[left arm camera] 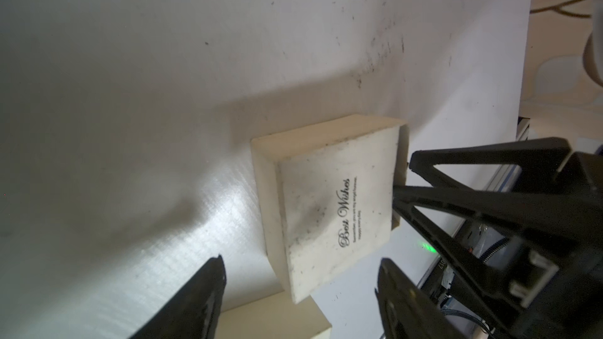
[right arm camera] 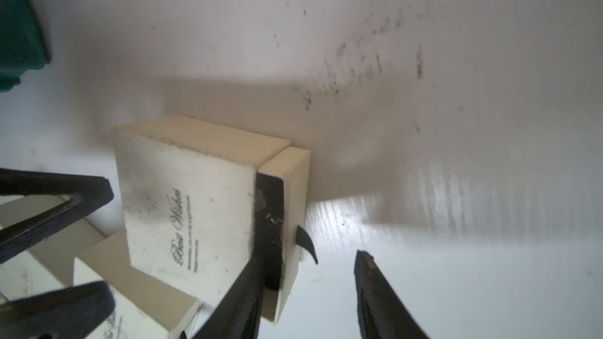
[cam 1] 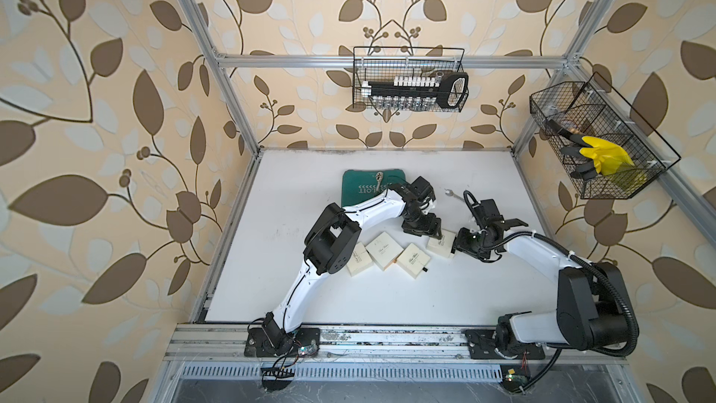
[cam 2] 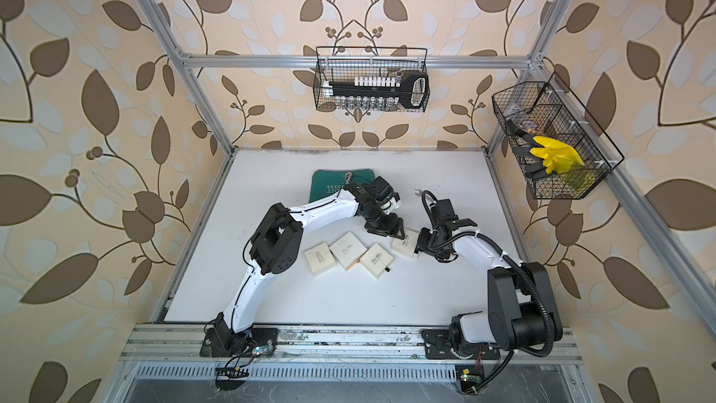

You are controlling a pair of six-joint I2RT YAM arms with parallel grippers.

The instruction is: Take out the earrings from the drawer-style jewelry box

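Observation:
A cream drawer box (right arm camera: 185,207) printed "Best Wishes" stands on the white table between my grippers; its drawer (right arm camera: 295,182) is slightly out on the right, showing a black lining and dark pull tab. No earrings can be made out. My left gripper is open, above and left of the box. My right gripper is part open at the drawer end, its fingers apart, one overlapping the drawer's front in the wrist view. More cream boxes (cam 1: 384,250) lie to the front left.
A green mat (cam 1: 361,179) with a metal tool on it lies behind the left arm. A wrench (cam 1: 452,193) lies at the back right. The table's left and front are otherwise clear. Wire baskets (cam 1: 410,89) hang on the frame above.

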